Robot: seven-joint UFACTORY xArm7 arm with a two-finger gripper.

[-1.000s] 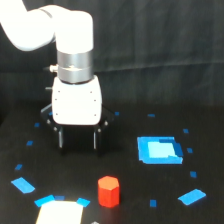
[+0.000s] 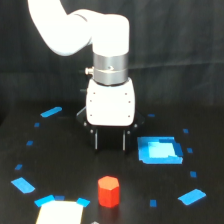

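Observation:
My gripper (image 2: 111, 146) hangs in the middle of the view, pointing down with its dark fingers apart and nothing visible between them. In front of it, nearer the camera, a red block (image 2: 108, 191) rests on the black table. To the right of the gripper lies a blue-bordered square (image 2: 143, 151) with a pale middle; whether it is a shallow tray or flat markings, I cannot tell. The gripper is apart from both.
A pale, cream-topped object (image 2: 60, 212) is cut off by the bottom edge, left of the red block. Blue tape strips (image 2: 192, 197) and small blue squares are scattered over the black table (image 2: 60, 165). A dark curtain (image 2: 175, 60) hangs behind.
The arm and gripper have moved to the right, from left of the red block to roughly in line with it. The red block and blue-bordered square have stayed put.

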